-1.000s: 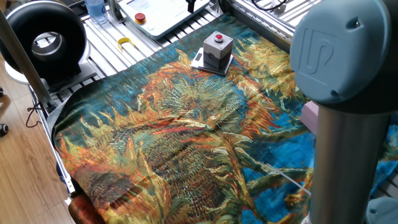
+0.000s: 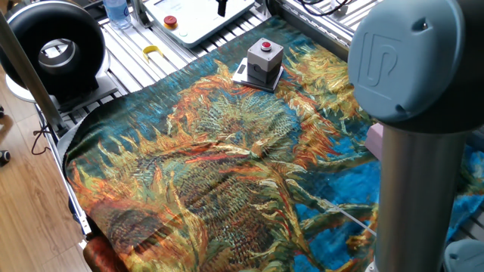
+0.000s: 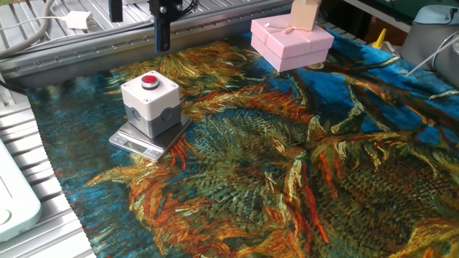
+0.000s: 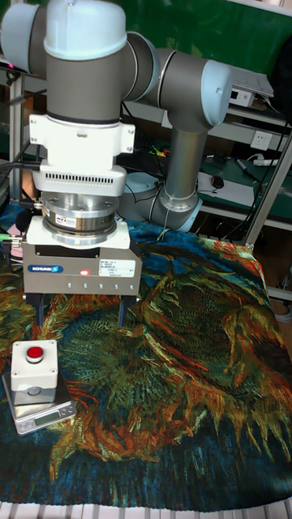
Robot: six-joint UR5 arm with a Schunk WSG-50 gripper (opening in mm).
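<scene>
A white and grey button box with a red push button on top stands upright on a small silver scale. In the third exterior view, my gripper points down, its two dark fingers wide apart. Nothing shows between them. It is open behind the button box, apart from it as far as that view shows. The fingers also hang at the top of the second exterior view. Most of the gripper is out of frame in the first exterior view.
A pink box with a tan block on it sits at the back. Sunflower-patterned cloth covers the table, largely clear. A tablet-like panel with a red knob and a black ring-shaped device stand outside the cloth.
In the first exterior view, the arm's blue joint has shifted slightly left, and so has the dark piece at the top edge. The button box and scale have stayed put.
</scene>
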